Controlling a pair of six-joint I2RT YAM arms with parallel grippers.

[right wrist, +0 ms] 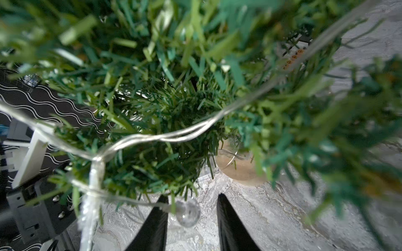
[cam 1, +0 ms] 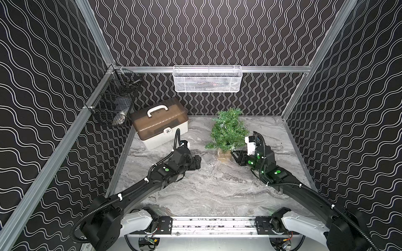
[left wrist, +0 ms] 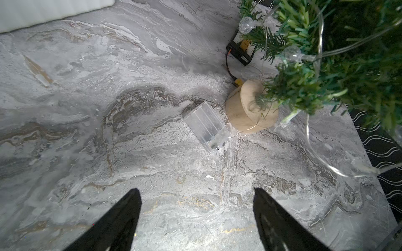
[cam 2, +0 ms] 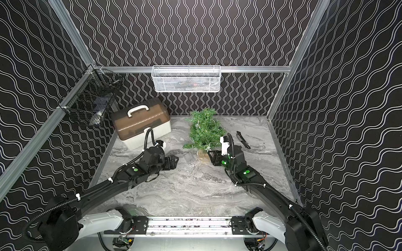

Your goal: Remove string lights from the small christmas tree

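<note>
The small green tree (cam 1: 229, 130) stands on a wooden base (left wrist: 251, 106) at the back of the table. Clear string lights (right wrist: 184, 134) with round bulbs wind over its branches. Their transparent battery box (left wrist: 206, 127) lies on the table left of the base, joined by a thin wire. My right gripper is close to the tree's lower right side, partly open; a clear bulb (right wrist: 188, 212) shows near its left finger, and I cannot tell whether it touches. Left of the tree, my left gripper is partly open with nothing between its fingers.
A brown-lidded toolbox (cam 1: 160, 121) stands at the back left. A slim black object (cam 2: 243, 140) lies right of the tree. A white mesh basket (cam 1: 207, 83) hangs on the back wall. The front middle of the table is free.
</note>
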